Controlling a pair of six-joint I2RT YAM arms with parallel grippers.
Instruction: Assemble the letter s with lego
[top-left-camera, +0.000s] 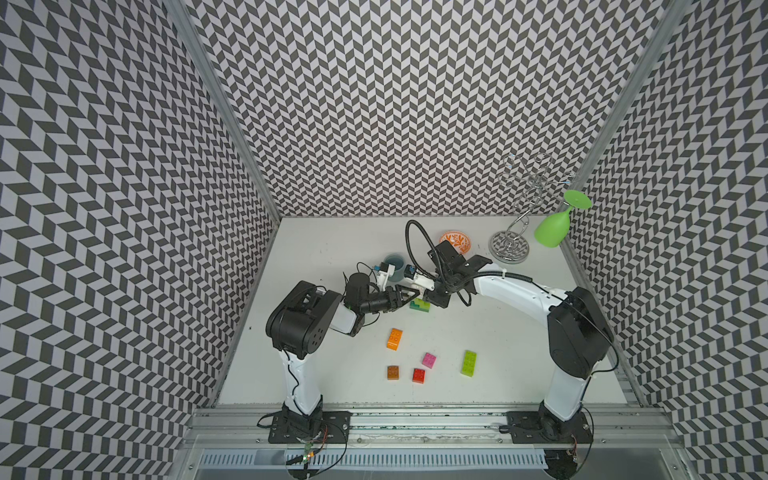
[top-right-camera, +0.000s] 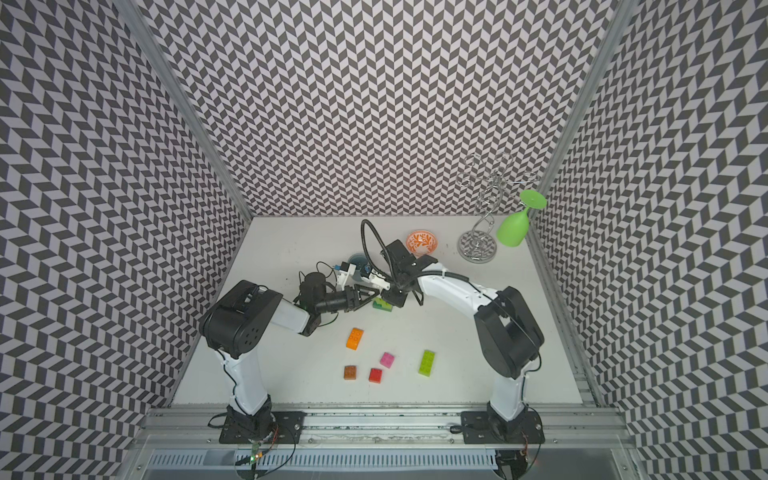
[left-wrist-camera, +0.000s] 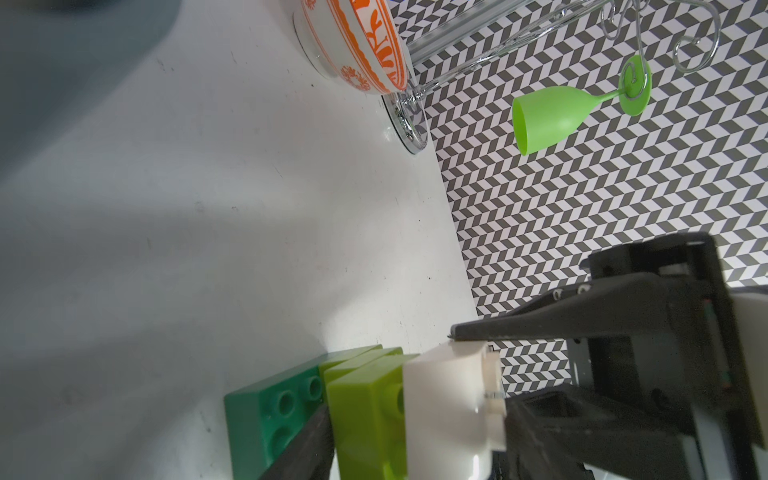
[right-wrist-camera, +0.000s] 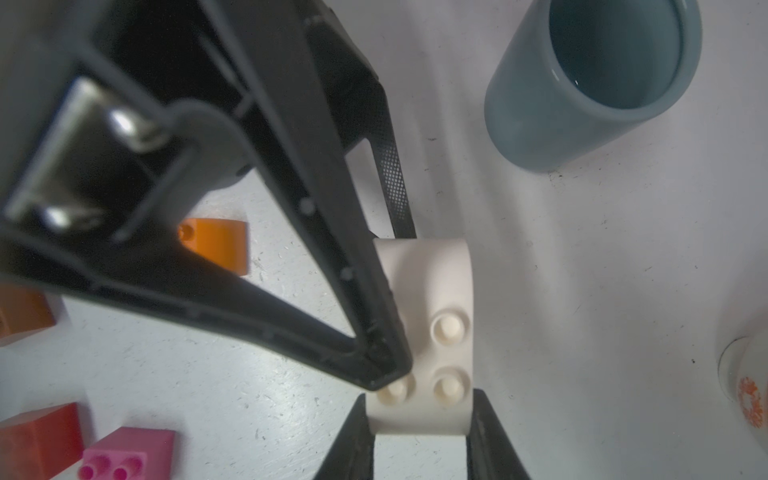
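A white brick (right-wrist-camera: 424, 280) fills the right gripper's fingers in the right wrist view, my right gripper shut on it. In the left wrist view the white brick (left-wrist-camera: 444, 412) is beside light green bricks (left-wrist-camera: 364, 416), with a dark green brick (left-wrist-camera: 264, 416) behind; whether they are joined I cannot tell. My left gripper (top-left-camera: 408, 294) is close to the right one at the table's middle; whether it is open or shut is unclear. Loose orange (top-left-camera: 394, 338), brown (top-left-camera: 393, 372), red (top-left-camera: 418, 375), pink (top-left-camera: 429, 360) and lime (top-left-camera: 469, 363) bricks lie toward the front.
A blue-grey cup (right-wrist-camera: 592, 88) stands behind the grippers. An orange-patterned bowl (top-left-camera: 454, 238) and a chrome stand (top-left-camera: 509, 248) with a green goblet (top-left-camera: 552, 228) are at the back right. The outer sides of the table are clear.
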